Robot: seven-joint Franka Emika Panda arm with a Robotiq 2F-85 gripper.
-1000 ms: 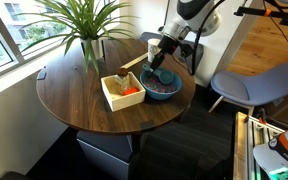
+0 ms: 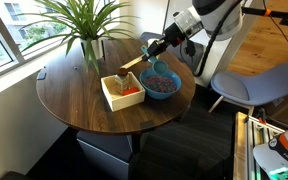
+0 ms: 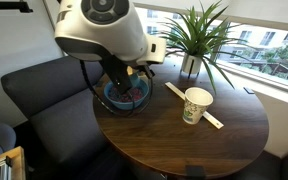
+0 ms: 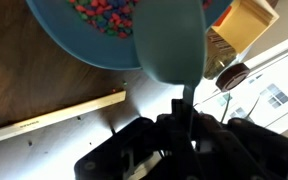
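Note:
My gripper is shut on the thin handle of a teal scoop [image 4: 171, 42], whose broad end points away from the fingers. In the wrist view the scoop overlaps the blue bowl [image 4: 62, 32], which holds many small colourful pieces [image 4: 104, 14]. From the first exterior side, the gripper [image 2: 158, 48] stands above and behind the bowl [image 2: 161, 84], near the table's far right side. Whether the scoop carries any pieces cannot be told. The arm covers part of the bowl [image 3: 134, 100] in the second exterior view.
Left of the bowl, a cream box [image 2: 124, 98] holds a brown-capped jar [image 2: 122, 76] and something orange-red. A patterned paper cup [image 3: 196, 105] and a pale flat strip [image 3: 212, 119] are on the round table [image 2: 69, 95]. A potted plant [image 2: 89, 25] stands at the back. The table's left half is clear.
The arm has shifted left in the first exterior view. The scoop, low at the bowl a second ago, has risen and moved toward the bowl's far left side.

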